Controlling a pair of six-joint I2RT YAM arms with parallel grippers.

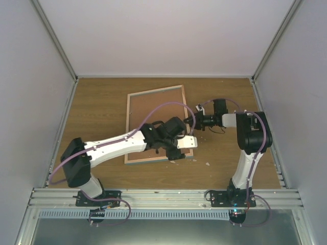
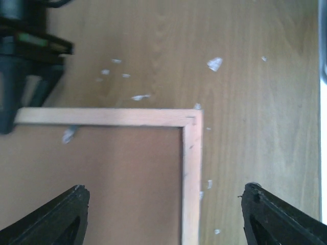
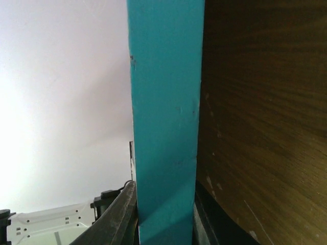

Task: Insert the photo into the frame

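Note:
The frame has pale wooden edges, teal outer sides and a brown panel; it is held slightly turned above the table. My right gripper is shut on the frame's right side, whose teal face runs between its fingers. Over the near right part of the frame, my left gripper stands with its fingers apart and nothing between them. Below those fingers, the frame's corner and brown panel show in the left wrist view. I cannot make out a separate photo. My left arm hides part of the frame in the top view.
Small pale scraps lie on the wooden table near the frame's near right corner. Walls close in the table at the left, right and back. Bare table lies left of the frame.

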